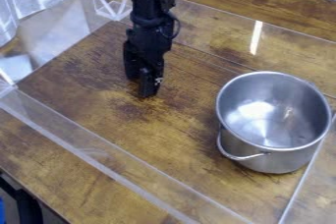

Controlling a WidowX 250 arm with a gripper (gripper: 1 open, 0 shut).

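The black robot arm hangs from the top centre, its gripper (144,79) low over the wooden table (112,140), left of centre. The fingers point down at or very near the surface. They are dark and small, so whether they are open, shut or on something cannot be made out. A steel pot (272,120) with a wire handle stands at the right.
Clear plastic walls border the work area at the front left, back and right. The middle and front of the wood are clear, left of the pot.
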